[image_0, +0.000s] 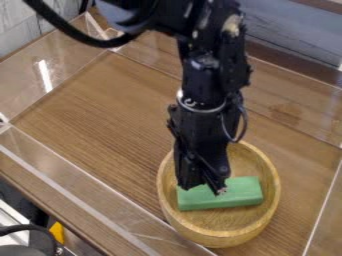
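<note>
My black gripper (201, 180) reaches down into a round wooden bowl (241, 230) at the lower right. Its fingertips are shut, low at the left part of the bowl, just beside a green rectangular block (230, 197) that lies on the bowl's floor. Whether they touch the block is hard to tell.
A wooden table (94, 120) surrounds the bowl, with clear room to the left and behind. A raised edge runs along the back, and a cable and small yellow piece sit at the lower left.
</note>
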